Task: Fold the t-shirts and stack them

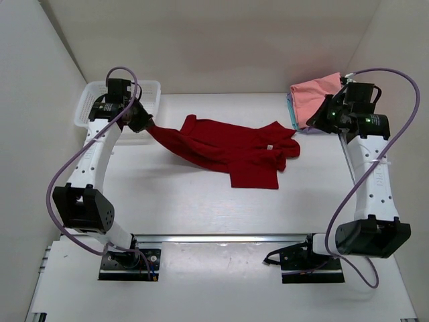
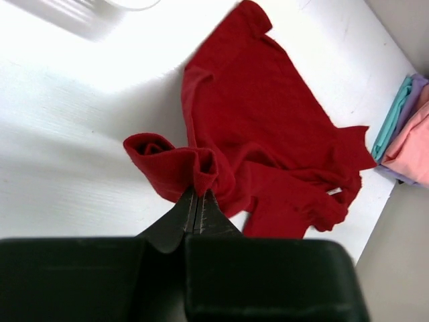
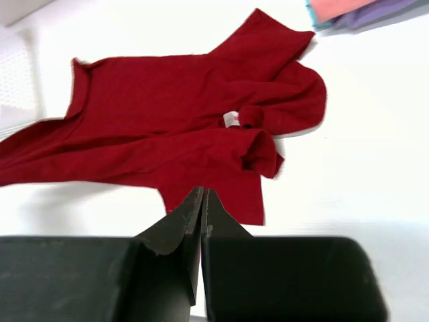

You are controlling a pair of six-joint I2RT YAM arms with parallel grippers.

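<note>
The dark red t-shirt (image 1: 231,141) lies crumpled over the middle of the table, its left end drawn up in the air. My left gripper (image 1: 149,125) is shut on that raised end; in the left wrist view the bunched cloth (image 2: 174,168) rises from between the closed fingertips. A lower flap of the shirt (image 1: 255,176) hangs toward the front, and a small white tag (image 3: 231,119) shows near the collar. My right gripper (image 1: 320,123) is off the shirt at the far right, by the folded stack. Its tips (image 3: 203,191) are together with no cloth between them.
A pink folded shirt (image 1: 315,97) tops a stack with teal and purple ones at the back right corner. A white basket (image 1: 151,94) stands at the back left, partly behind my left arm. The front of the table (image 1: 181,211) is bare.
</note>
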